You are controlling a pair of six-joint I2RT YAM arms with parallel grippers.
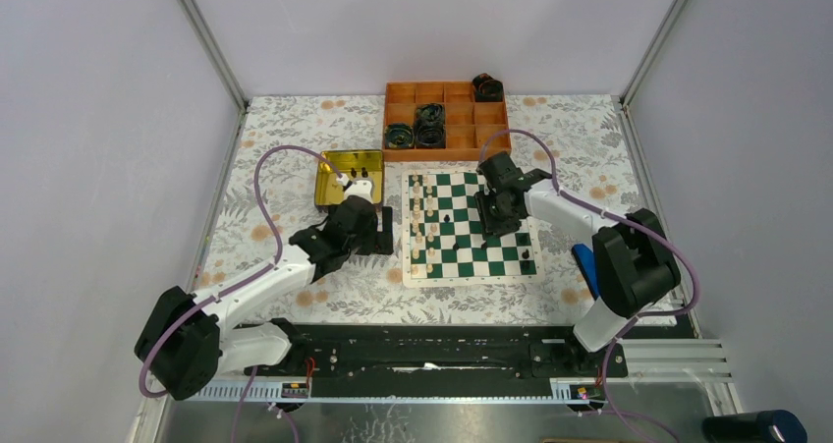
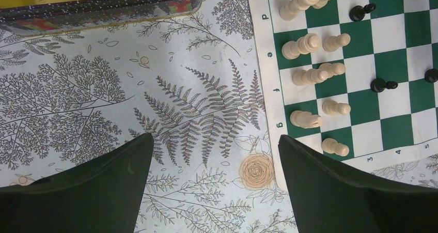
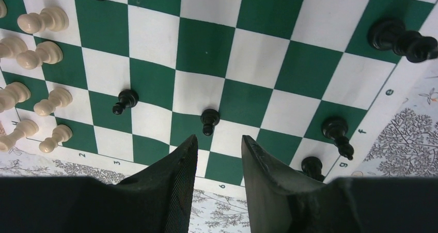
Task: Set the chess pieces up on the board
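Observation:
The chessboard (image 1: 470, 266) has white pieces along its left side, like the white pawn (image 2: 335, 107). Black pieces are scattered: a small black pawn (image 3: 209, 119) in the middle, a larger black piece (image 3: 390, 36) and others at the right edge. My right gripper hovers over the board, open with a narrow gap, nothing between its fingers, just below that small pawn in the right wrist view. My left gripper stands wide open and empty left of the board, beside the yellow tin (image 2: 103, 16), which holds a few pieces in the top view.
An orange compartment tray (image 1: 462, 152) with dark coils sits behind the board. A blue object (image 1: 583, 266) lies right of the board. The table front left of the board is clear apart from my left arm.

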